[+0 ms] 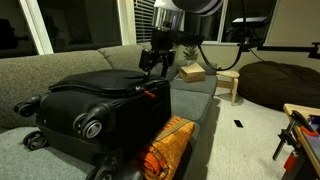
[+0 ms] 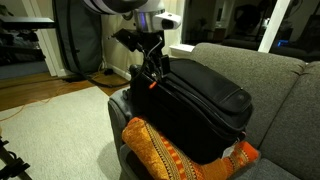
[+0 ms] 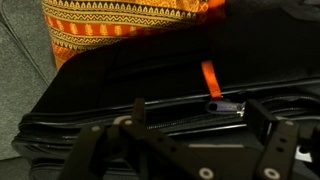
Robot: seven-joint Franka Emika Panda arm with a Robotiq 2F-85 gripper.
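Note:
A black suitcase (image 1: 118,108) lies on the grey sofa, its wheels toward the left in exterior view 1. Along its zipper, the wrist view shows a metal zipper slider (image 3: 226,106) with an orange-red pull tab (image 3: 210,79). That tab (image 2: 153,86) is also visible in exterior view 2, close below the fingers. My gripper is open over the zipper, one finger to each side of the slider, nearer the right one. Nothing is held between them. Whether the fingertips touch the suitcase, I cannot tell. From outside, the gripper (image 1: 157,70) sits at the suitcase's upper edge.
An orange patterned cloth or cushion (image 1: 168,147) lies against the suitcase's front side. The sofa backrest (image 2: 262,85) rises behind. A cardboard box (image 1: 192,73) rests farther along the sofa. Carpeted floor (image 1: 240,145) is mostly clear beside it; a table (image 1: 300,125) stands at right.

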